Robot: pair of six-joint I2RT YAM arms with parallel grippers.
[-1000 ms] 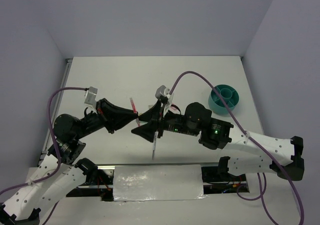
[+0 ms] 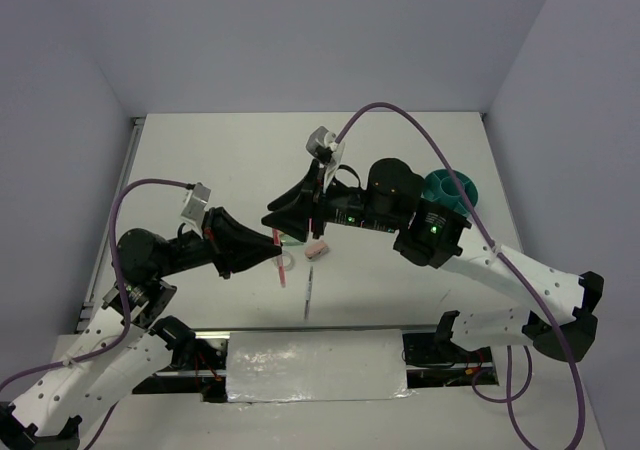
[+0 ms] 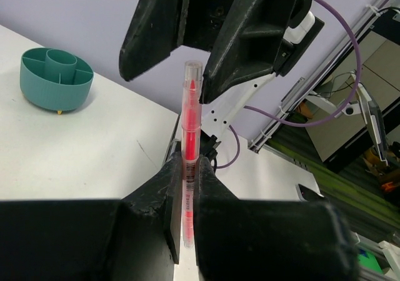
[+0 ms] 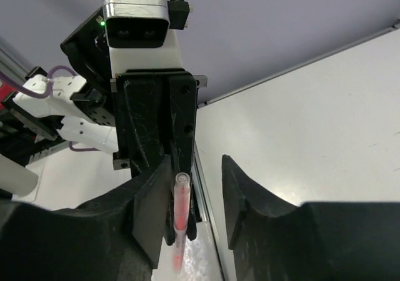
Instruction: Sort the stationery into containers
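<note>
My left gripper [image 2: 275, 248] is shut on a red pen [image 3: 190, 125], held upright in the left wrist view. My right gripper [image 2: 290, 210] is part open around the pen's top end, its fingers beside it in both wrist views. A teal round organizer [image 3: 56, 81] with compartments stands at the right of the table, partly behind the right arm in the top view. A pink eraser [image 2: 317, 250], a tape roll [image 2: 287, 261] and a thin pen [image 2: 308, 295] lie mid-table.
The white table [image 2: 200, 145] is clear at the back and left. Grey walls enclose it. A small green item [image 2: 292, 240] lies partly hidden under the right gripper.
The right gripper has shifted about over the last second, now further back and left, close to the pen. The left gripper has moved slightly down and right with the pen.
</note>
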